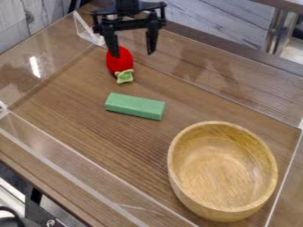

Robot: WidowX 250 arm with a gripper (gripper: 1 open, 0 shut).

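Note:
My dark gripper (pixel 130 41) is at the top of the camera view, open, with its fingers over and just beyond a red object (pixel 120 62) with a green top, like a strawberry or pepper toy. A green block (pixel 135 106) lies below that on the wooden table (pixel 83 151). A large yellow bowl (pixel 222 170) sits at the lower right.
The right middle and lower left of the table are clear. A wall or raised edge runs along the top right. The top just left of the middle is partly hidden by the arm.

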